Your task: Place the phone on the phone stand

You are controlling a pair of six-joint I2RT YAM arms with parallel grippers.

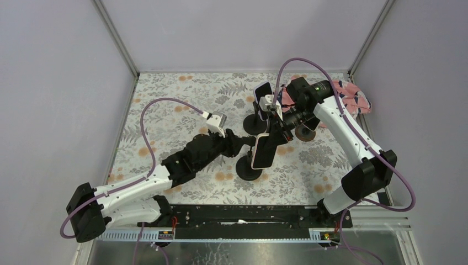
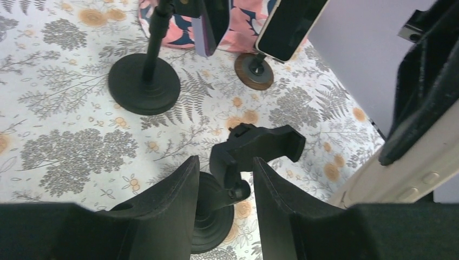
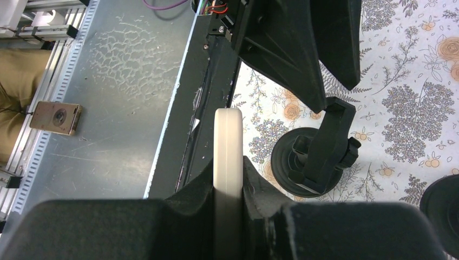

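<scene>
My right gripper (image 1: 278, 130) is shut on a phone (image 1: 264, 152), held upright with its dark screen showing in the top view; in the right wrist view the phone (image 3: 228, 151) is seen edge-on between the fingers. Behind it stands the black phone stand (image 2: 254, 142) on a round base (image 1: 249, 172), its cradle empty in both wrist views. My left gripper (image 1: 236, 142) is beside the top of the stand, just left of it; in the left wrist view its fingertips (image 2: 184, 168) are apart, with the stand seen just beyond them.
Another stand (image 2: 143, 81) holding a phone (image 1: 262, 96) is at the back. A smaller stand with a phone (image 2: 287, 24) is at the back right, beside a patterned pink cloth (image 1: 353, 99). The left part of the table is clear.
</scene>
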